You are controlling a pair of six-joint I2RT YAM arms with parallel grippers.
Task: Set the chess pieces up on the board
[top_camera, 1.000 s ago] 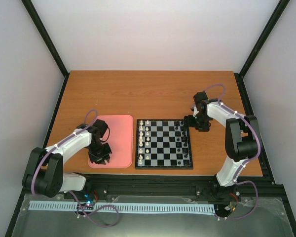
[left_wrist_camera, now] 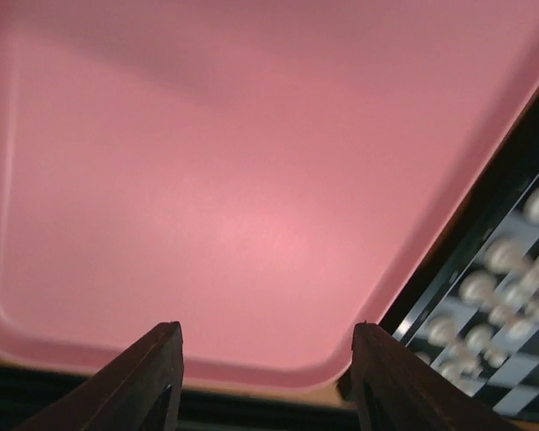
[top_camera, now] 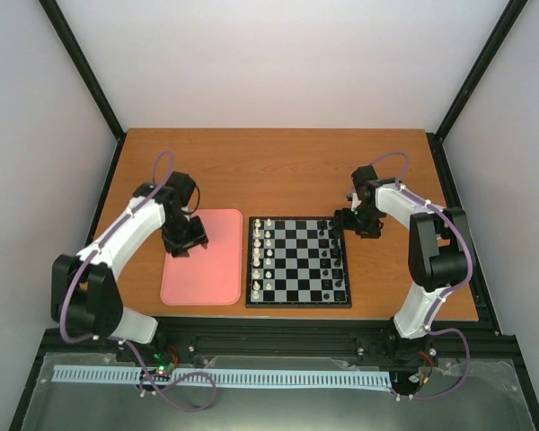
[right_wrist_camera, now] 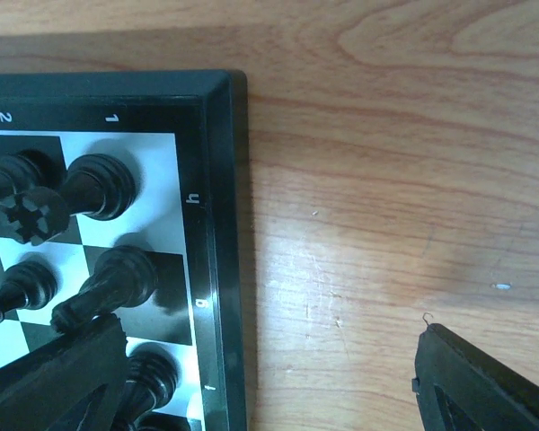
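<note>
The chessboard (top_camera: 296, 263) carries white pieces (top_camera: 257, 260) in rows along its left side and black pieces (top_camera: 336, 260) along its right. My left gripper is open above the pink tray (top_camera: 200, 274), which looks empty in the left wrist view; white pieces show at that view's right edge. My right gripper is open at the board's upper right corner, with black pieces (right_wrist_camera: 108, 189) below its left finger and bare wood under its right one.
Bare wooden table (top_camera: 269, 166) stretches behind the board and tray. Free table also lies right of the board. Side walls and frame posts bound the workspace.
My left arm has risen and moved toward the back, away from the tray's front edge. The right arm and the board look unchanged.
</note>
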